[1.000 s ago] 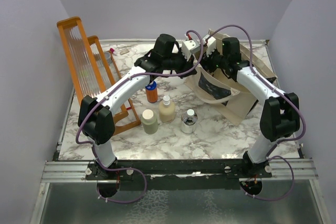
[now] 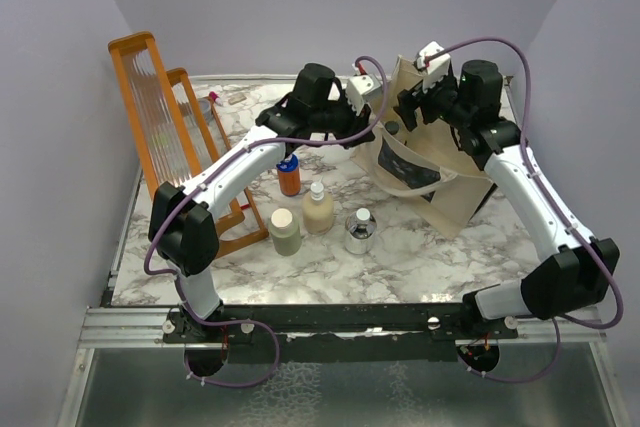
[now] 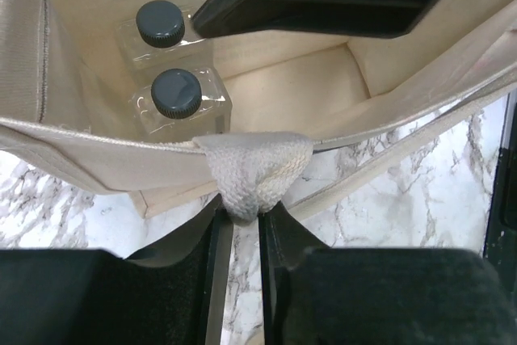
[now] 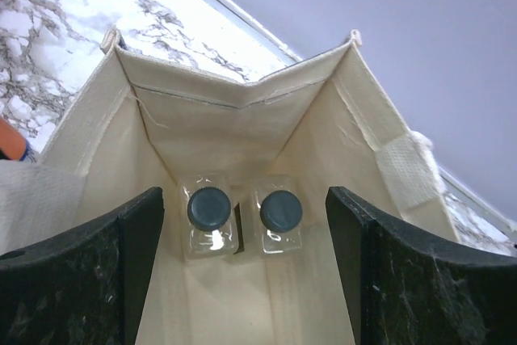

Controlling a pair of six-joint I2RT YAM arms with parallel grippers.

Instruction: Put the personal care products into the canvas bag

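The canvas bag [image 2: 450, 152] stands at the table's right, its mouth spread. My left gripper is shut on the bag's fabric rim [image 3: 257, 163]. Inside, against one end, two clear bottles with dark caps stand side by side: one cap [image 4: 209, 208] and the other cap [image 4: 281, 211] show in the right wrist view. My right gripper is open above them, nothing between its fingers. Outside the bag stand an orange bottle with a blue cap [image 2: 289, 177], a beige pump bottle [image 2: 318, 209], a green bottle [image 2: 285, 234] and a clear bottle with a white cap [image 2: 360, 232].
A wooden rack [image 2: 160, 122] leans at the left, beneath and beside the left arm. The bag's walls rise below my right gripper. Bare marble table [image 2: 400, 277] lies in front of the bag.
My right gripper has risen away from the bottles, with its arm now farther right. Both bottles stay in the bag. The left arm keeps its place on the rim.
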